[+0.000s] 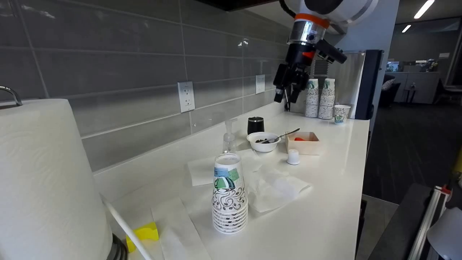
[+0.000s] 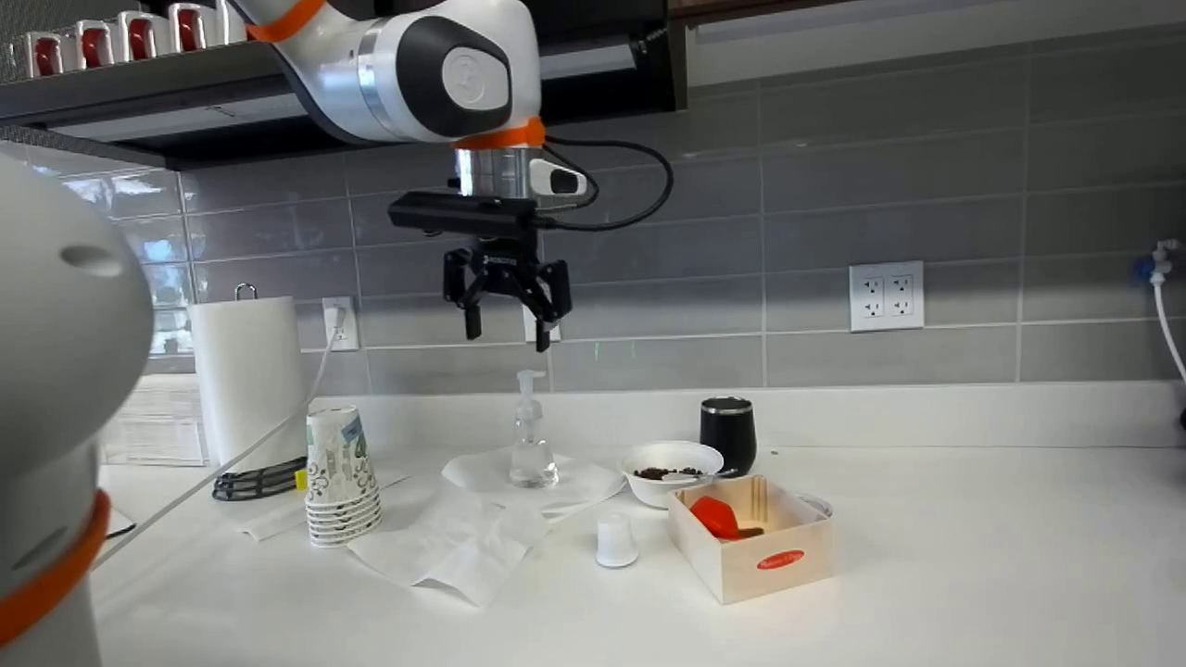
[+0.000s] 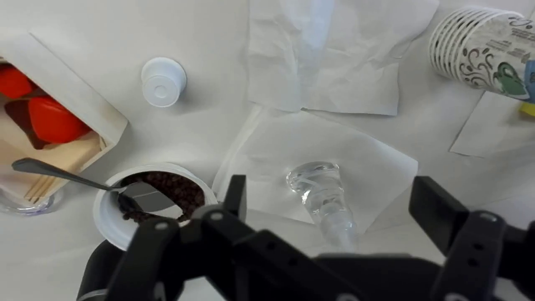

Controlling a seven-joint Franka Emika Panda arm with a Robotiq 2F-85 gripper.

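High above the counter, my gripper hangs open with nothing between its fingers. From the wrist view, a clear pump bottle lies below the gap between the fingers, standing on a white napkin. To one side is a white bowl of dark beans with a spoon resting in it. A small white cup is upside down on the bare counter. The wooden box holds red items. An inverted stack of patterned paper cups stands near the napkins.
A black tumbler stands behind the bowl by the wall. The paper towel roll and a white cord are at the left in exterior view 2. More cup stacks stand at the far end. The counter right of the box is clear.
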